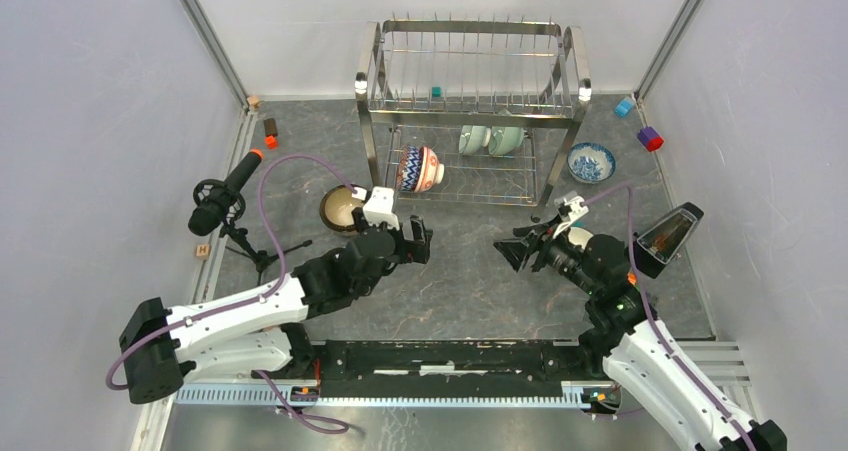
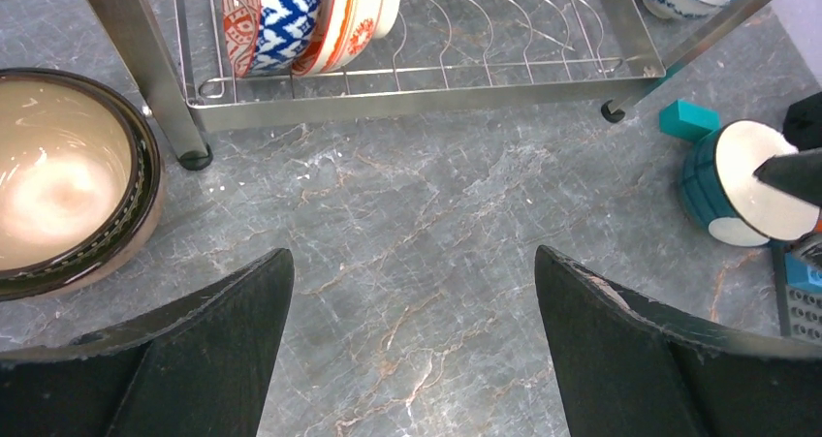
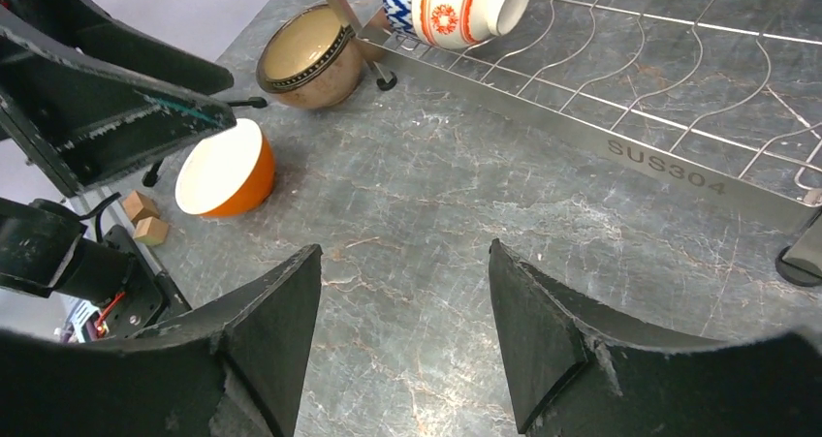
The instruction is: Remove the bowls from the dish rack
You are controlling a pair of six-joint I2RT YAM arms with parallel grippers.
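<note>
On the lower rack tier (image 1: pixel 500 196) a patterned red-and-blue bowl stack (image 1: pixel 420 169) lies on its side at the left, and green bowls (image 1: pixel 505 141) stand on edge to its right. My left gripper is open and empty, well above the counter in front of the rack beside a brown bowl (image 2: pixel 58 175). My right gripper is part open with nothing between its fingers, over bare counter at the rack's front right.
An orange bowl (image 3: pixel 233 180), a blue-white bowl (image 1: pixel 591 161) and a teal bowl (image 2: pixel 746 180) sit around the rack. A camera stand (image 1: pixel 230 191) is at the left. The front middle counter is clear.
</note>
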